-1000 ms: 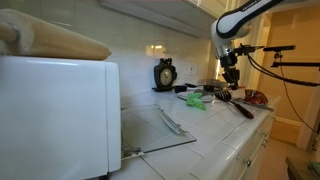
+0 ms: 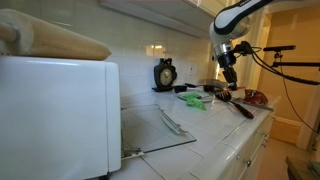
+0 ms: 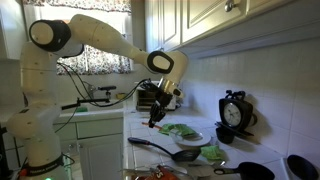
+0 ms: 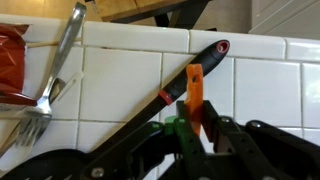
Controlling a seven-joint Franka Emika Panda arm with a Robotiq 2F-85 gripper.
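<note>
In the wrist view my gripper is shut on a slim orange object (image 4: pixel 195 92), whose end sticks out past the fingers. Its other end is hidden between them, and I cannot tell what it is. Underneath lies a black utensil handle with a red band and red tip (image 4: pixel 207 55), slanting over the white tiles; whether the orange piece touches it is unclear. Over the far part of the counter, the gripper (image 2: pixel 230 80) appears small in exterior view 1. From the other side, the gripper (image 3: pixel 160 112) hangs above the counter near the black utensils.
A fork (image 4: pixel 48 98) and a red packet (image 4: pixel 10 62) lie at the wrist view's left. A green cloth (image 3: pixel 212 153), a black spatula (image 3: pixel 185 155), a pan (image 3: pixel 255 171) and a black clock-like scale (image 3: pixel 237 110) occupy the counter. Bare tiles (image 2: pixel 205 130) show nearer exterior view 1.
The arm and gripper have shifted only very slightly over the far counter. The things on the counter look unmoved.
</note>
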